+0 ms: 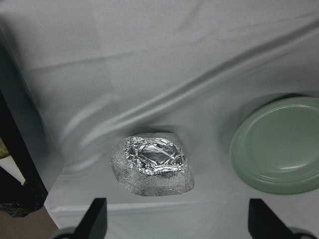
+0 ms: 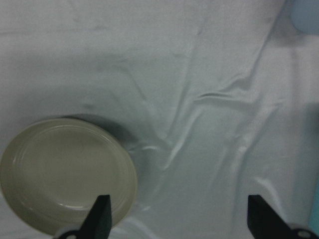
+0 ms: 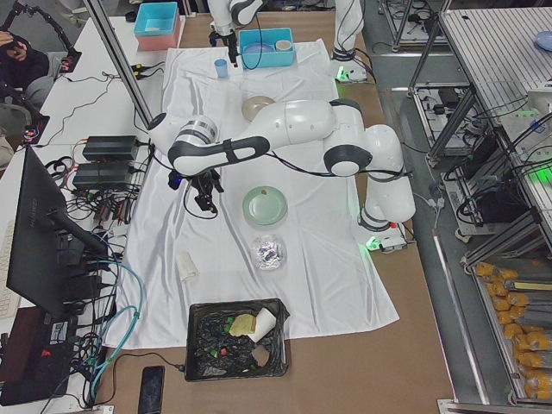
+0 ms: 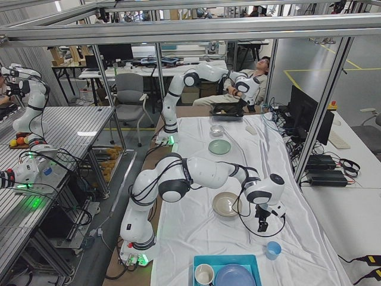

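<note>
My left gripper point(image 3: 205, 194) hangs open and empty over the white cloth, left of the green plate point(image 3: 265, 205). A crumpled foil piece point(image 1: 152, 167) lies beside that plate, near the black tray point(image 3: 198, 362), which holds mixed scraps. My right gripper point(image 4: 262, 217) hangs open and empty beside the beige plate point(image 2: 65, 174). A blue cup point(image 4: 273, 250) stands near it. A white roll point(image 3: 187, 266) lies left of the foil.
A blue bin point(image 4: 223, 262) with a mug and blue plate sits at one end of the cloth. Monitor point(image 3: 30, 233), cables and a metal post point(image 3: 121, 65) line one side. Much bare cloth lies between the objects.
</note>
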